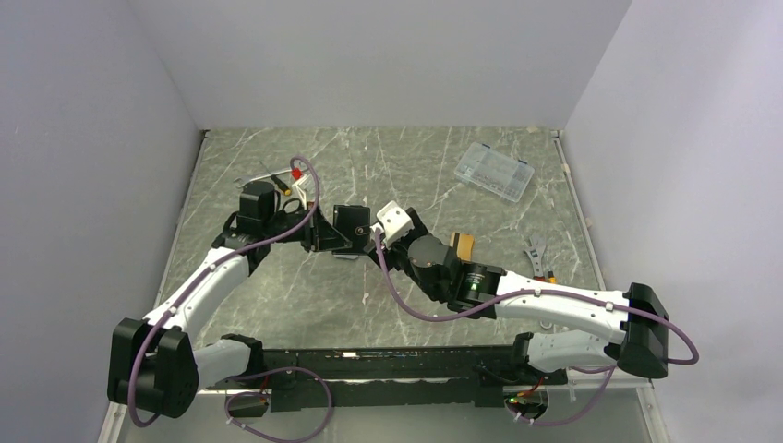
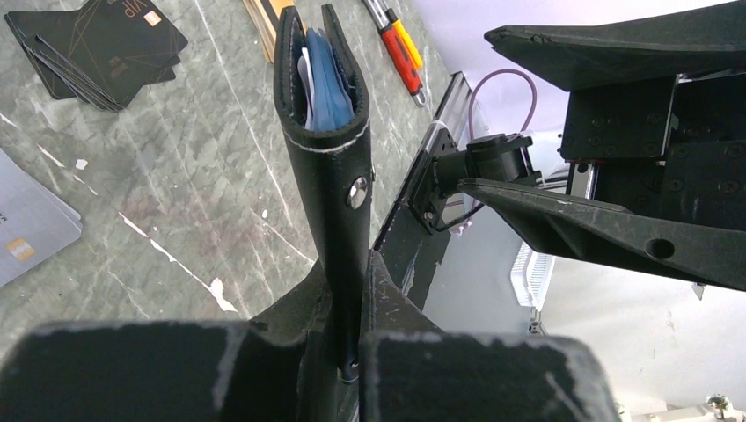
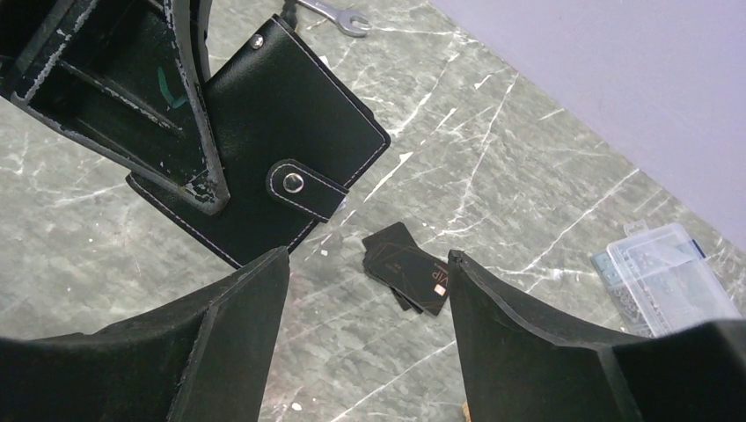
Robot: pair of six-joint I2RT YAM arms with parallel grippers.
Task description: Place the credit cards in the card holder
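Note:
The black card holder [image 1: 350, 224] is held off the table, its strap and snap showing in the right wrist view. My left gripper is shut on it. Blue and white cards [image 2: 330, 88] show inside its edge in the left wrist view. Across from the holder's strap side stands my right gripper, open, with nothing held between its fingers. Black cards [image 3: 407, 274] lie loosely stacked on the table, seen beyond those fingers. A silver-grey card pile [image 2: 31, 224] lies at the left edge of the left wrist view.
A clear plastic box [image 1: 495, 172] stands at the back right. An orange-brown item [image 1: 463, 245] lies to the right of the right gripper. An adjustable wrench lies further right, another wrench [image 1: 258, 177] at the back left. The back middle is free.

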